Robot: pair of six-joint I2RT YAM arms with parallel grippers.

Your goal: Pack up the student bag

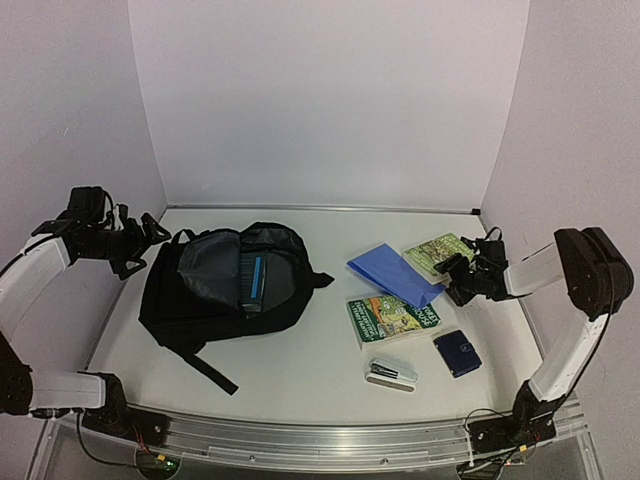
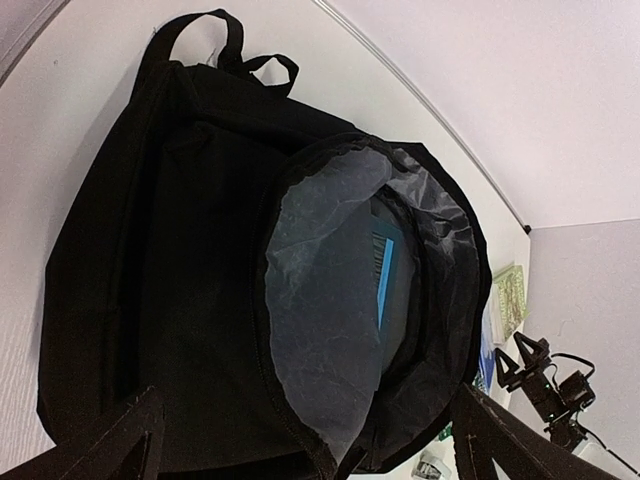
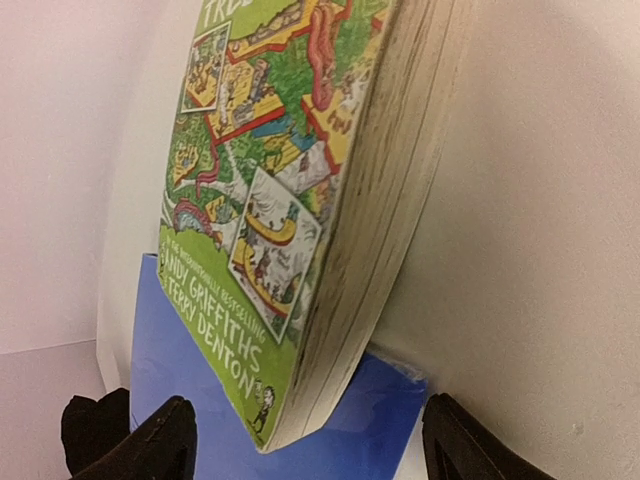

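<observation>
The black student bag (image 1: 210,315) lies open on the left of the table, with a dark, blue-striped item (image 1: 253,281) inside. At its left edge, my left gripper (image 1: 148,243) hangs open and empty. At the back right, my right gripper (image 1: 456,277) is down by the near right edge of a green illustrated book (image 1: 434,252). That book (image 3: 260,180) rises between the spread fingers in the right wrist view, not gripped. A blue folder (image 1: 395,272) lies beside it, its corner under the book's end in that view. A second book (image 1: 390,322) lies nearer the front.
In front are a white case with a stapler-like item (image 1: 391,374) and a dark blue notebook or wallet (image 1: 457,353). Between bag and books the table (image 1: 320,350) is bare. Walls close in the back and sides.
</observation>
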